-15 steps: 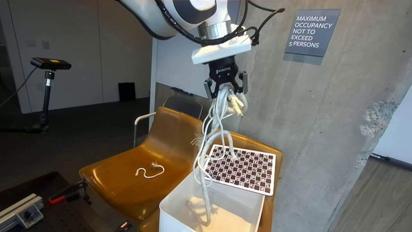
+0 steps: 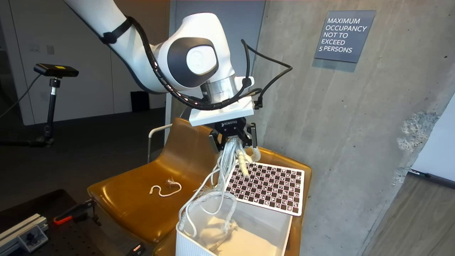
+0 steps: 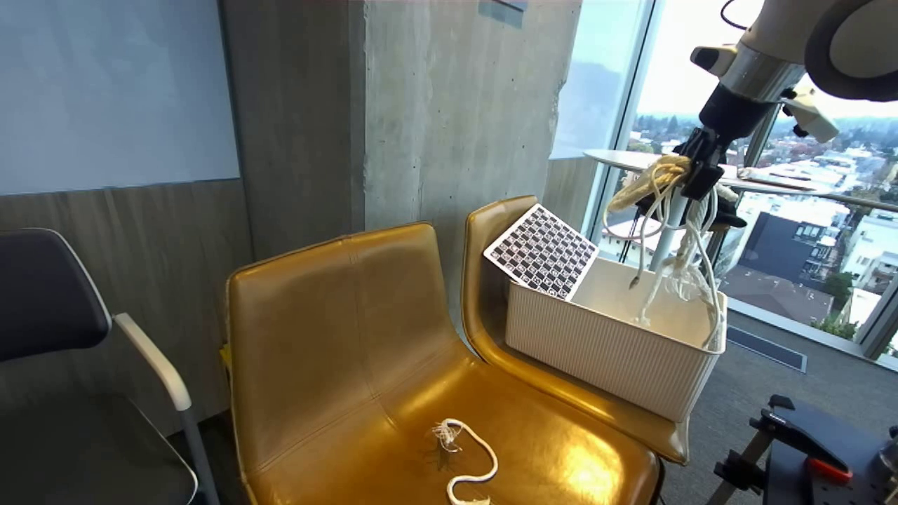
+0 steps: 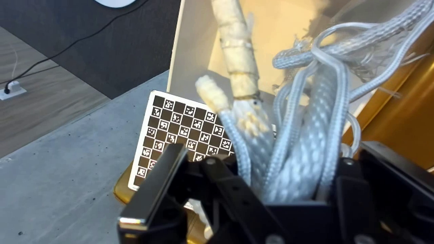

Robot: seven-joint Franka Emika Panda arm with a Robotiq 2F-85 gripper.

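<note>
A bundle of pale ropes [image 2: 229,158] hangs from my gripper [image 2: 234,138] above the white bin [image 2: 273,222]. Its lower loops reach inside the bin. Taped rope ends [image 4: 242,61] stick out beside the braided strands in the wrist view. Dark parts of the gripper [image 4: 156,185] appear on either side, and the board shows in a gap between the left one and the rope. Strands run up against the gripper's dark middle. What grips them there is hidden, so I cannot tell how the fingers stand. A short white rope [image 3: 481,459] lies alone on the brown chair seat.
A checkered board [image 2: 266,187] leans over the bin's back edge on a second brown seat. A concrete wall [image 2: 349,128] rises close behind. A dark bench with a red-handled tool [image 2: 70,215] stands at front left.
My gripper has come down and somewhat left with the rope bundle. More rope now sits inside the bin, a loop resting over its left edge. The short rope has not moved.
</note>
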